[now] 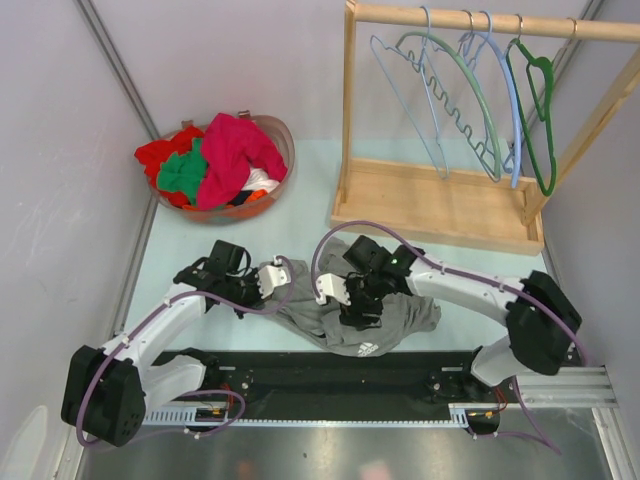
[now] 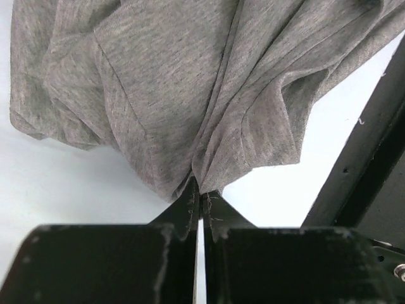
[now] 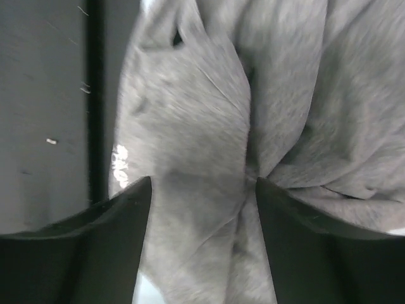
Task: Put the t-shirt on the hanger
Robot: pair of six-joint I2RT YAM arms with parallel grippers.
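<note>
A grey t shirt (image 1: 380,330) with a white logo lies crumpled on the table. My left gripper is shut on a gathered fold at the shirt's left end. My right gripper hangs over the shirt's middle in the top view, its blurred fingers apart above the cloth with nothing seen held between them. Several hangers (image 1: 484,130), blue and green, hang on the wooden rack's rail at the back right.
A basket (image 1: 275,135) of coloured clothes stands at the back left. The rack's base (image 1: 430,205) is empty, just behind the shirt. A dark edge (image 1: 300,365) runs along the table's front.
</note>
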